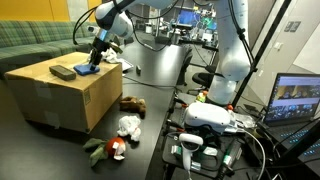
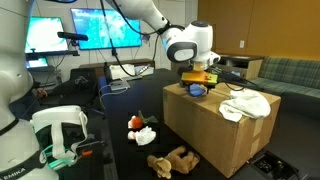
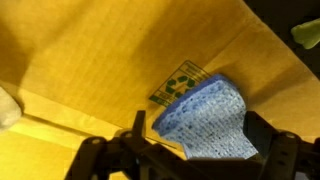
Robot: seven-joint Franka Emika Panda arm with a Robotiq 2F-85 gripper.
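Observation:
A folded blue cloth [image 3: 208,122] lies on top of the cardboard box [image 3: 110,60], its darker edge turned toward the bare cardboard in the wrist view. My gripper is open above it: the left fingertip is over cardboard beside the cloth, the right one overlaps the cloth's side. Whether either finger touches it I cannot tell. From exterior view 1, the blue cloth [image 1: 87,69] sits near the box's front edge with the gripper [image 1: 97,52] just over it. Exterior view 2 shows the blue cloth [image 2: 192,91] partly behind the gripper [image 2: 196,77].
White cloth [image 2: 242,104] lies on the same box top. A dark flat object [image 1: 63,72] rests beside the blue cloth. On the dark tabletop are a brown soft toy [image 2: 173,161], a white object [image 1: 129,126] and a red object [image 1: 117,148]. Bare dark surface surrounds them.

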